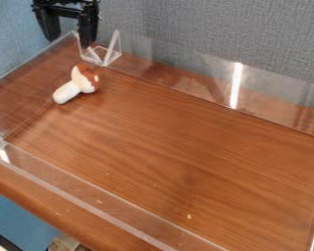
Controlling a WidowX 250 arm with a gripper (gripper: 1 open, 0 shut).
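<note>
A toy mushroom [71, 88] with an orange-brown cap and white stem lies on its side on the wooden table [186, 157], at the back left. The black gripper [66, 31] is at the top left edge of the view, raised above and behind the mushroom and apart from it. Only its lower part shows; nothing is seen held, and its opening is hard to tell.
Clear plastic walls edge the table, with a folded clear piece [102, 49] in the back left corner behind the mushroom. Most of the table to the centre and right is bare.
</note>
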